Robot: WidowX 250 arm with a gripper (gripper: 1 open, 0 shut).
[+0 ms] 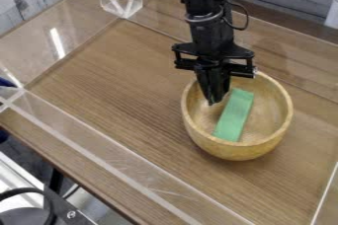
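Note:
My black gripper (pixel 211 91) hangs over the back left rim of a beige bowl (pixel 274 128), its fingertips just inside the rim. It looks shut, with nothing visible between its fingers. A green rectangular block (pixel 232 115) lies inside the bowl, a little below and right of the fingertips, leaning lengthwise from the middle toward the front.
The wooden table (pixel 106 91) is largely bare to the left of the bowl. A clear plastic item (pixel 119 0) is at the back left. A small dark blue object (pixel 6 96) is at the left edge, and black cabling lies at the lower left.

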